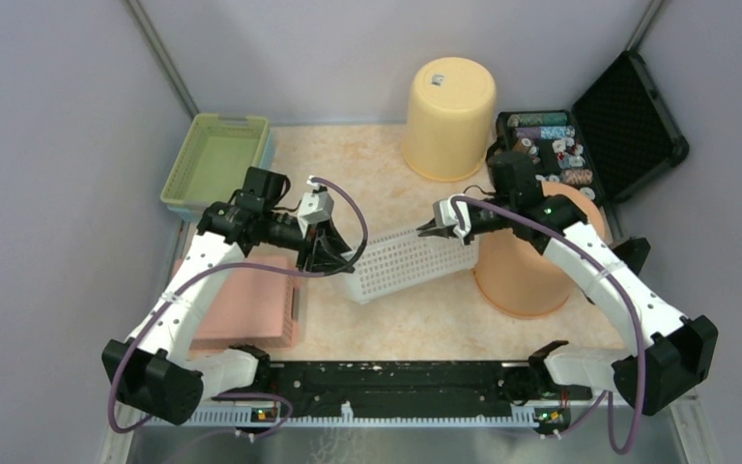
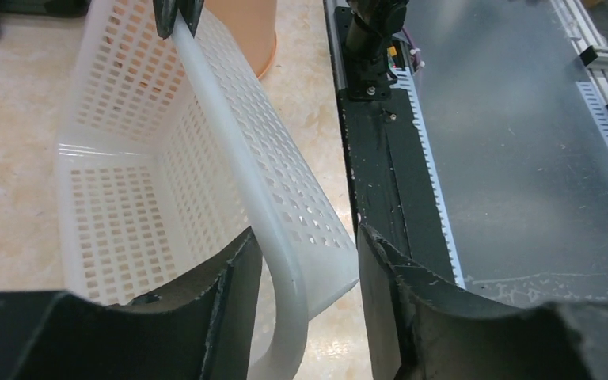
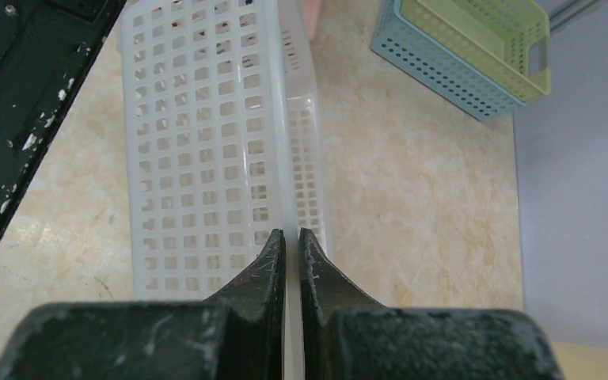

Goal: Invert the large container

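The large white perforated container is held tilted on its side in the top view, its opening facing away from the front edge as far as I can tell. In the right wrist view its rim runs between my right gripper's fingers, and my right gripper is shut on it. My left gripper stands open at the container's other end. There the rim passes between its fingers, with visible gaps on both sides. The container's inside looks empty in the left wrist view.
An orange bin stands close at the right, partly under my right arm. A yellow bin sits behind. Green basket and pink basket are at the left. Bare table lies in front of the container.
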